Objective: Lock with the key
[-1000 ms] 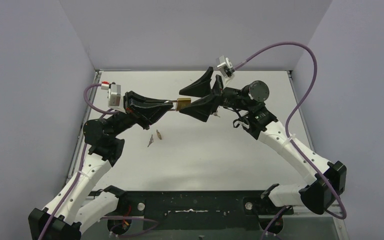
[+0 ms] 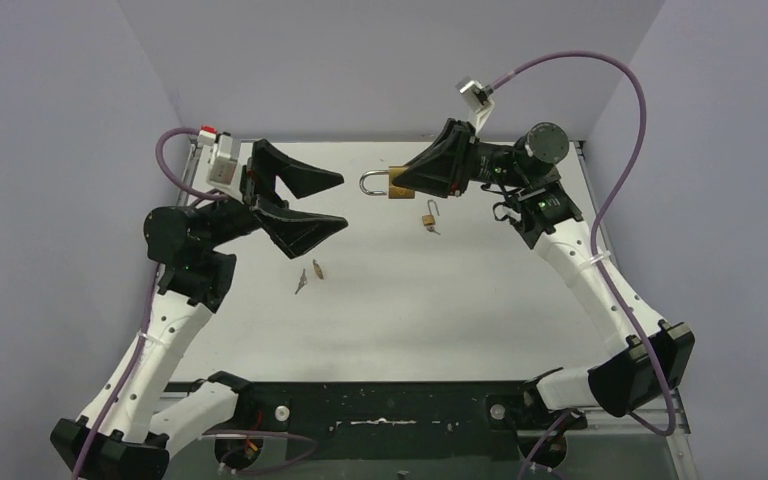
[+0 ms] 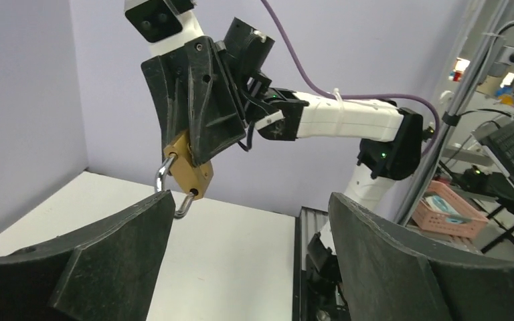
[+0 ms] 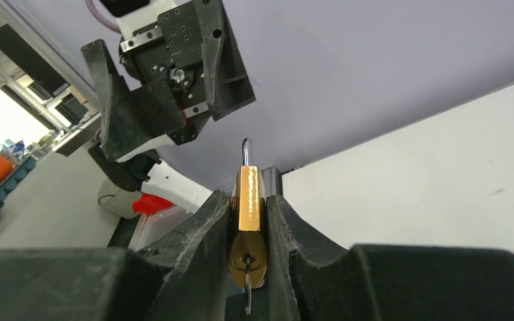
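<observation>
A brass padlock [image 2: 400, 183] is clamped in the air by my right gripper [image 2: 403, 181], its silver shackle [image 2: 372, 183] pointing left. In the right wrist view the padlock body [image 4: 249, 207] sits between the two fingers, and a thin metal piece, like a key [image 4: 247, 284] seen edge-on, stands at its keyhole. I cannot tell whether the shackle is fully seated. My left gripper [image 2: 345, 202] stands wide open to the left of the shackle, apart from it and empty. In the left wrist view the padlock [image 3: 191, 167] shows beyond its spread fingers [image 3: 114, 247].
On the white table [image 2: 390, 310] lie a small open padlock [image 2: 428, 220] with a key at it, a loose key [image 2: 301, 282] and a small brass item [image 2: 318, 269]. The front half of the table is clear. Grey walls stand at the sides and back.
My right gripper has shut on the padlock and moved right and toward the back with it. The left gripper, shut at the shackle before, has opened and let it go.
</observation>
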